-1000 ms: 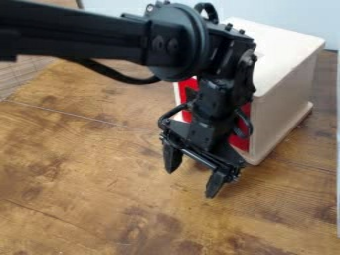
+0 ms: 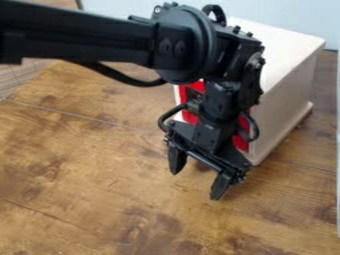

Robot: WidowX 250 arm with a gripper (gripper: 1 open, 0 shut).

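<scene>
My black gripper hangs from the arm over the wooden floor, its two fingers apart with nothing between them, pointing down just in front of a white box. The box has a red front face, which is largely hidden behind the gripper and wrist.
The wooden surface is clear in front and to the left. A pale wall or board runs along the back, and a light edge stands at the far right beside the box.
The arm and gripper have shifted very slightly to the right in the view. The box has not visibly moved.
</scene>
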